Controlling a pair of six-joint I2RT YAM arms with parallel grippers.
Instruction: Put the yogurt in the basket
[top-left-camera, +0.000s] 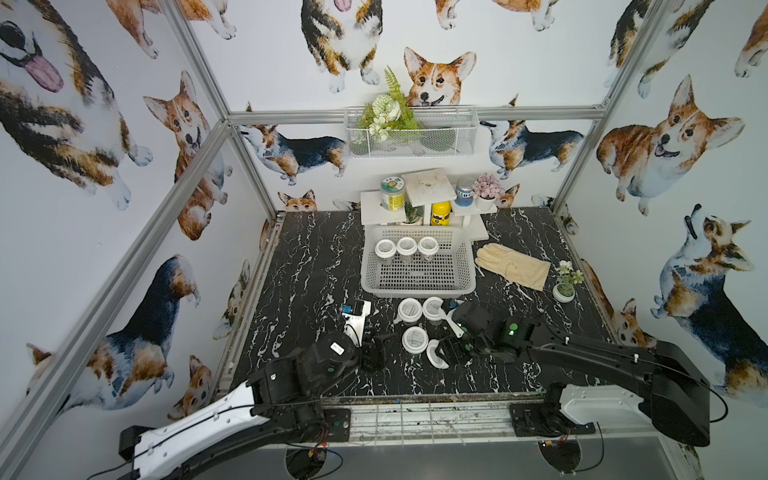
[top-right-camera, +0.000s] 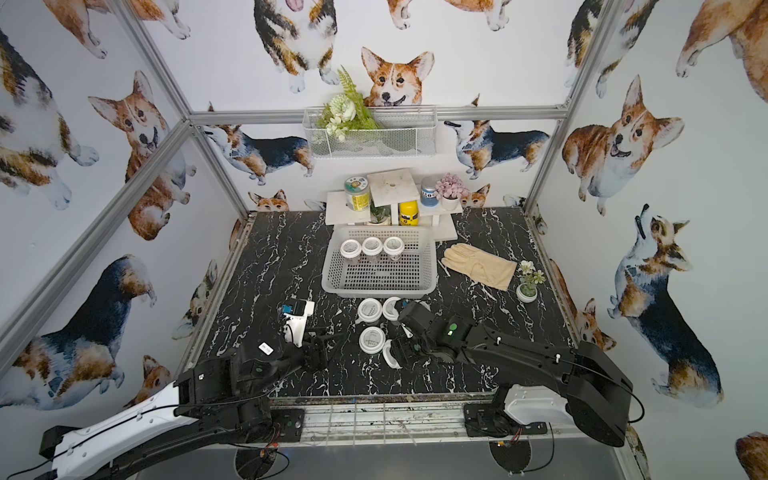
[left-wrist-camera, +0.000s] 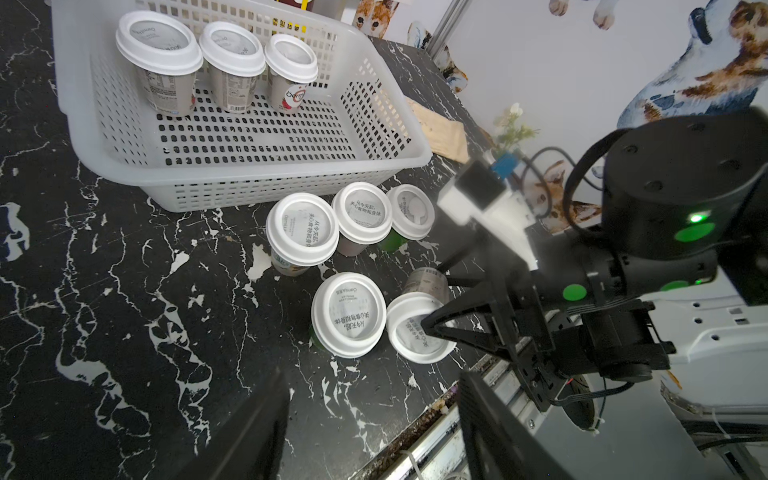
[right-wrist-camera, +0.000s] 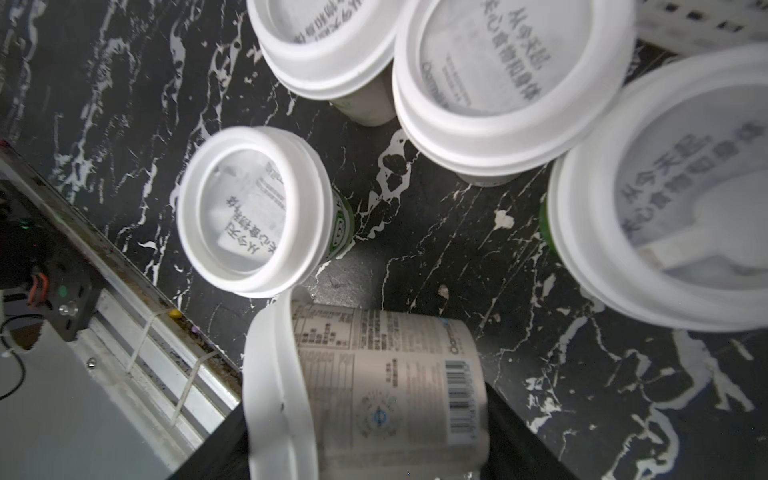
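The white basket holds three yogurt cups in a row. In front of it several more upright cups stand on the table. My right gripper is shut on a yogurt cup lying on its side at the front of that group, lid towards the table's front edge. My left gripper hangs part open over the table left of the cups, with nothing between its fingers.
A glove and small potted plant lie to the right of the basket. Shelves with cans stand behind it. The left side of the table is clear.
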